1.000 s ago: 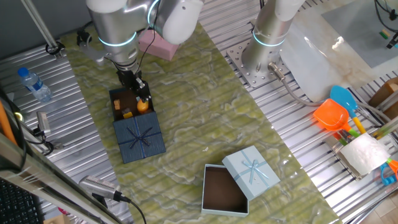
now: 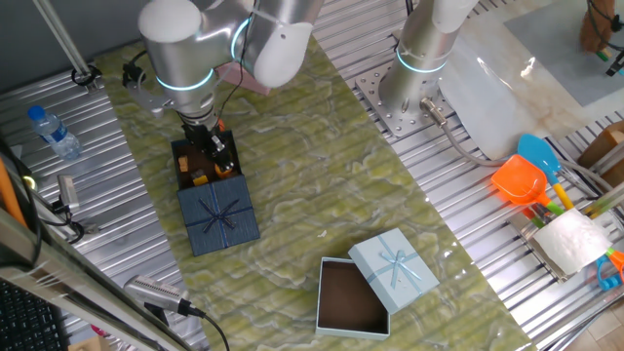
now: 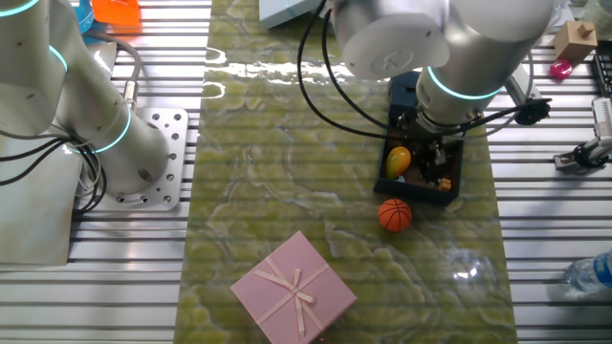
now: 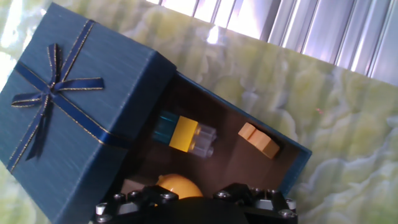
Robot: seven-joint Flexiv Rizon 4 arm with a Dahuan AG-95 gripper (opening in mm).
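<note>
A dark blue box (image 4: 292,176) stands uncovered at one end, with its bow-tied lid (image 4: 68,81) resting across the other end. Inside, in the wrist view, lie a toy piece of teal, yellow and clear blocks (image 4: 184,134), a small light-orange block (image 4: 259,140) and a rounded yellow-orange object (image 4: 179,185). My gripper is over the box, open, its fingers apart on either side of the rounded object, whose lower part they and the gripper body hide. Whether they touch it cannot be told. An orange basketball (image 3: 395,215) sits on the mat just outside the box.
A closed pink box (image 3: 294,289) with a ribbon stands on the green mat (image 3: 277,182). Farther off is an uncovered light-blue box (image 2: 351,297), its lid (image 2: 395,268) leaning on it. My arm's base (image 2: 402,97) stands beside the mat. The mat's middle is clear.
My gripper has moved slightly toward the lid and lower over the box, now covering more of the yellow-orange object. The boxes have stayed in place.
</note>
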